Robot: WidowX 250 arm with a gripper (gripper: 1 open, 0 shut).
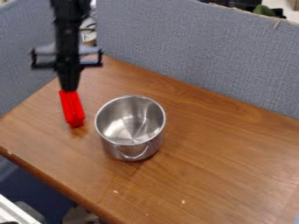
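Note:
A red block [72, 108] lies on the wooden table toward the left, beside a shiny steel pot [129, 128] that stands upright with a wire handle at its front. Above and just behind the block is my black gripper [68, 80], blurred, its lower tip near or over the block's far end. The block appears to rest on the table; whether anything is between the fingers is hard to see.
A grey padded wall [198, 52] runs along the back. The table [222, 166] is bare to the right of the pot. The table's front left edge drops to a dark floor.

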